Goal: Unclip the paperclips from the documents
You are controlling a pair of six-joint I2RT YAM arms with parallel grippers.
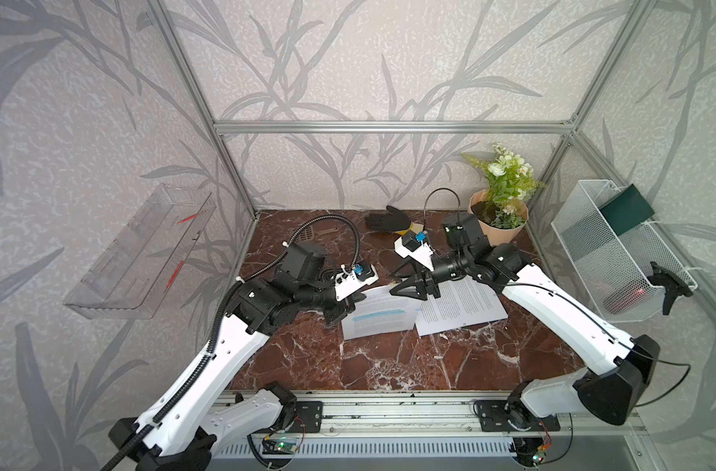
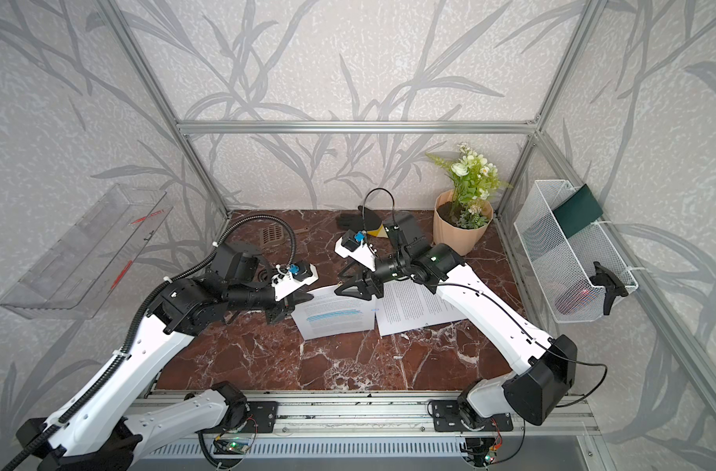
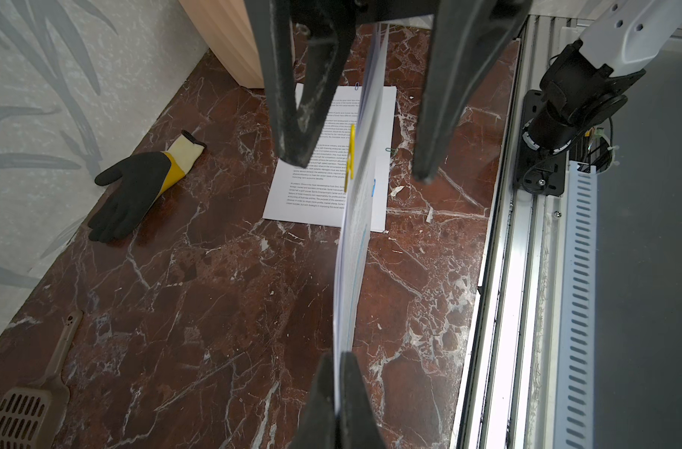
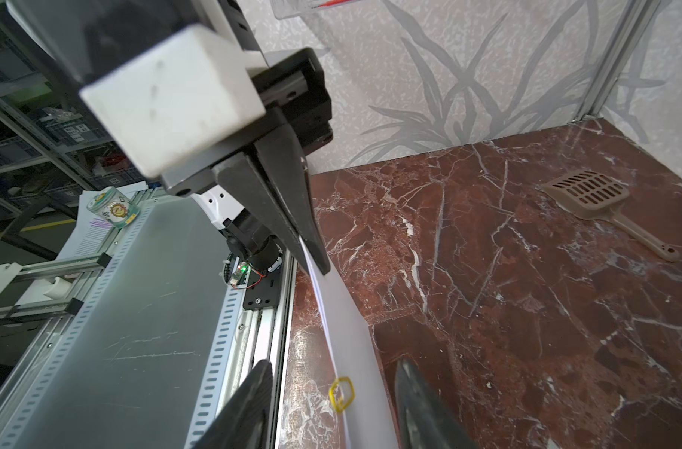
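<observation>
A thin stack of papers [image 3: 355,247] is held up on edge, its left end pinched between the fingers of my left gripper, which is shut on it. On its upper edge sits a yellow paperclip [image 4: 341,393]. My right gripper is part open, with one finger to each side of the sheets near the clip, and both fingers look clear of the paper. Beneath lies a second document [image 1: 461,307], flat on the table, with a green paperclip [image 3: 390,150] on one edge and a small dark clip [image 3: 356,86] at another.
A black and yellow glove [image 3: 135,187] lies at the back, with a brown slotted spatula [image 4: 587,191] at the back left. Behind the right arm stands a flowerpot [image 1: 495,223]. A clear bin [image 1: 141,255] and a white mesh basket [image 1: 609,251] hang at the sides. The front of the table is free.
</observation>
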